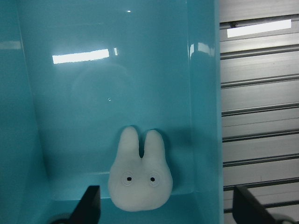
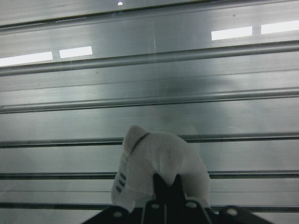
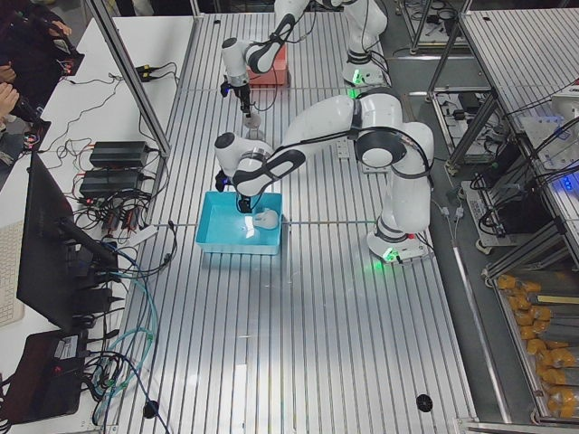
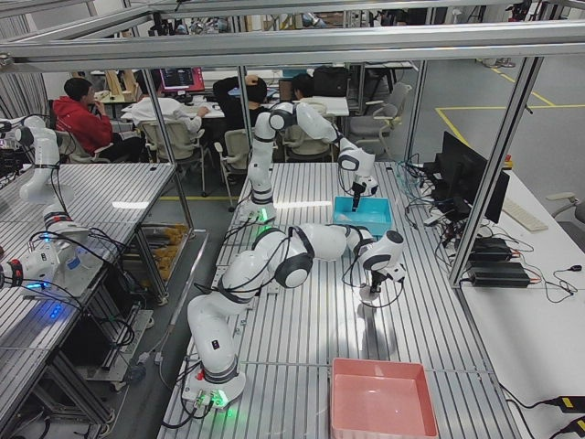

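A white plush toy with two long ears and painted eyes (image 1: 140,182) lies in the teal bin (image 3: 217,235). My left gripper is open over that bin, its fingers either side of the plush in the left wrist view. A second white plush (image 2: 140,158), with dark stripes on its side, is between the fingers of my right gripper, which is shut on it above the bare slatted table, between the teal bin and the pink bin (image 4: 382,398).
Monitors (image 4: 462,183), dark boxes and cables line the side desk beside the table (image 3: 317,344). A metal frame post (image 4: 494,183) stands at that edge. The table has free room beyond the teal bin in the camera left view.
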